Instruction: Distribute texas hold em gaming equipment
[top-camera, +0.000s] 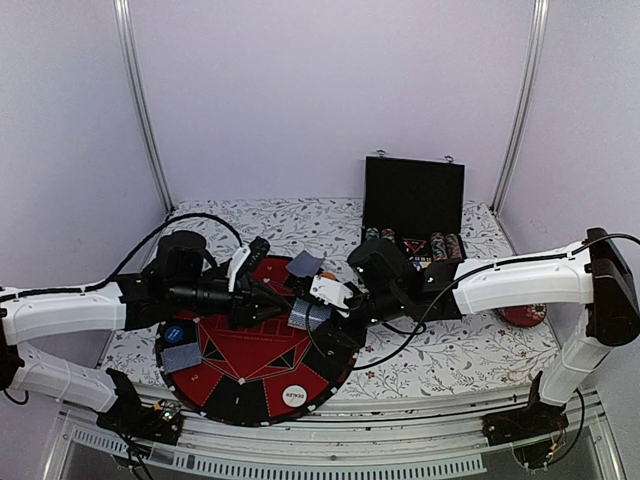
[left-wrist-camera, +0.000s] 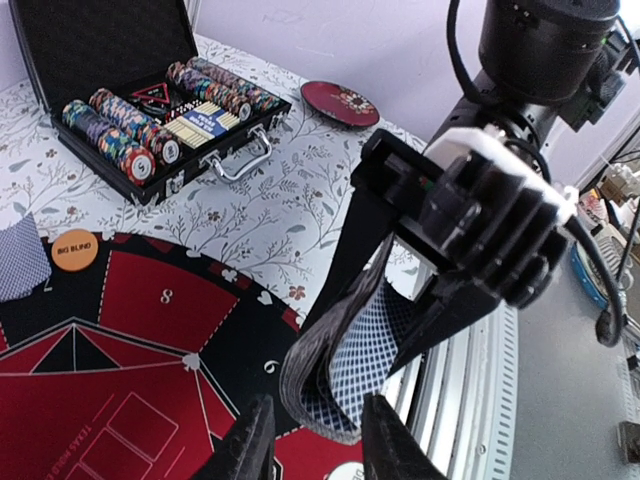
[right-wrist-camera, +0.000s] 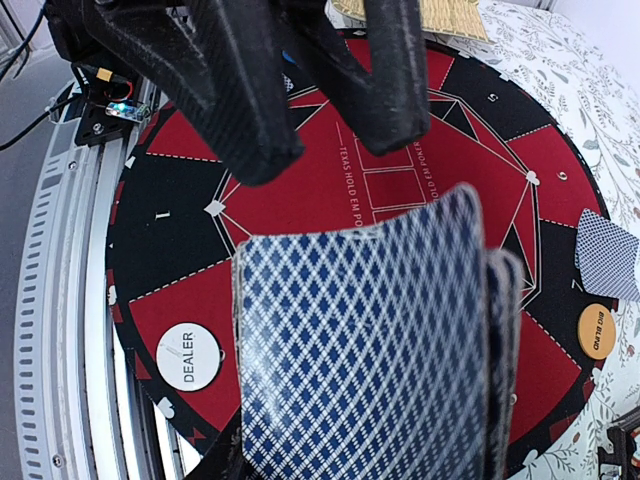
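My right gripper (top-camera: 328, 322) is shut on a deck of blue-and-white patterned cards (right-wrist-camera: 360, 340) above the right side of the round red-and-black poker mat (top-camera: 235, 392). In the left wrist view the deck (left-wrist-camera: 362, 360) looks bent, with a gap between its layers. Just left of it hangs my left gripper, its fingers parted and no card visible between them. Cards (top-camera: 182, 357) lie at the mat's left edge, and more cards (top-camera: 305, 263) at its far edge. A white dealer button (right-wrist-camera: 188, 357) rests on the near part.
An open black case (top-camera: 413, 195) with chips (left-wrist-camera: 120, 140) stands at the back right. The orange big blind button (left-wrist-camera: 74, 250) lies by the far cards, a blue button (top-camera: 173, 333) at the mat's left. A red round object (top-camera: 523, 314) sits far right. Both grippers are close together.
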